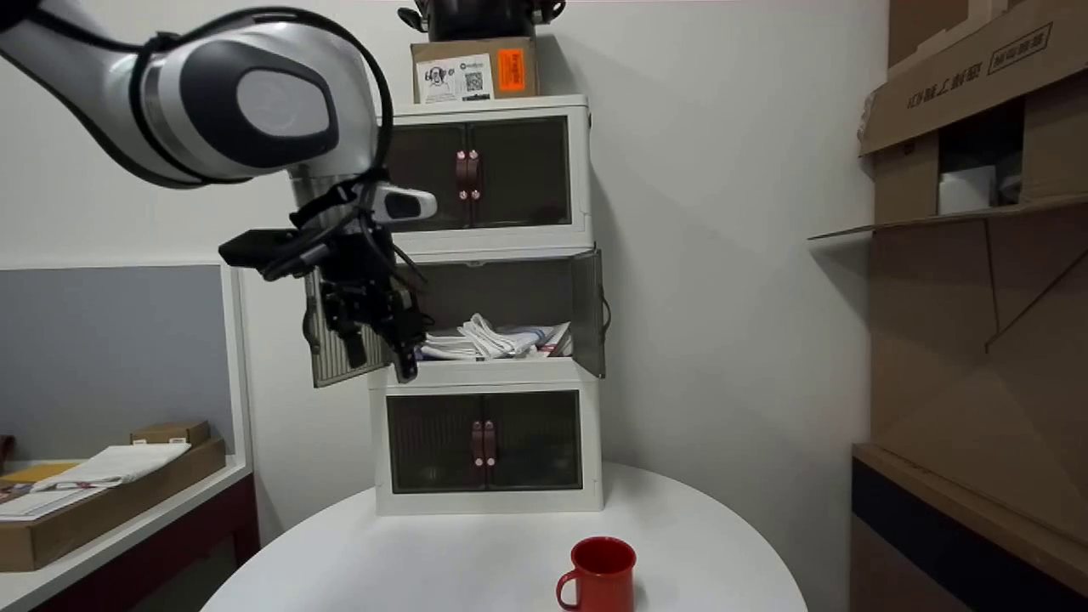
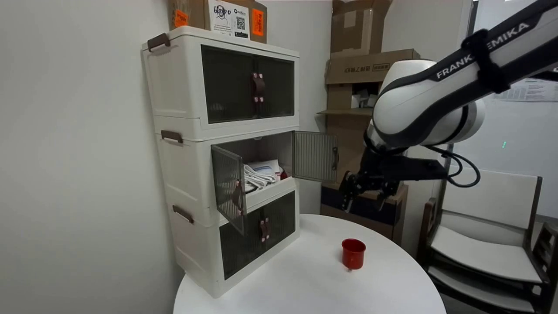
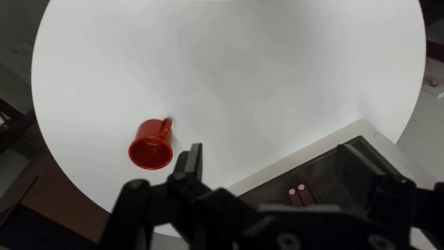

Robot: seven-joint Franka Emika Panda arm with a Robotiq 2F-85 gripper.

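My gripper [image 1: 379,360] hangs in the air above the table, open and empty. In the wrist view its two fingers [image 3: 194,161] stand wide apart. Below it and off to one side, a red mug [image 3: 154,129] with a handle stands upright on the round white table [image 2: 314,277]. Against the wall rises a white stacked cabinet [image 1: 490,503]. Both doors of its middle compartment are open, the left one [image 2: 228,186] and the right one [image 2: 314,155]. Folded white cloths [image 1: 487,338] lie inside. The upper and lower compartments are closed.
A cardboard box [image 1: 472,70] and a black pot [image 1: 479,19] sit on top of the cabinet. Large cardboard boxes [image 1: 979,337] stand to the right, and a chair [image 2: 486,261] is beside the table. Most of the tabletop is bare.
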